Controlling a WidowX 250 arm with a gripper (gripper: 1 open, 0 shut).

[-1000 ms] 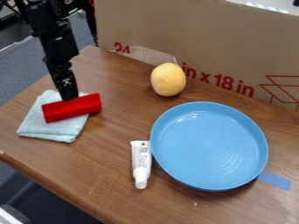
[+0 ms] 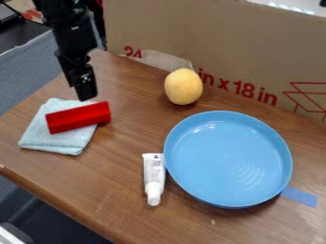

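My black gripper [image 2: 80, 88] hangs at the upper left, open, its fingers above and just behind a red block [image 2: 78, 117]. The block lies across a folded pale blue cloth [image 2: 52, 137] on the wooden table [image 2: 114, 186]. I see nothing held between the fingers.
A blue plate [image 2: 228, 158] fills the right of the table, with a white tube [image 2: 154, 177] beside it. A yellow round object [image 2: 184, 87] stands at the back before a cardboard panel [image 2: 242, 48]. The table's middle is clear; its edge runs along the lower left.
My gripper has moved slightly up and to the right, away from the red block. The objects on the table look unmoved.
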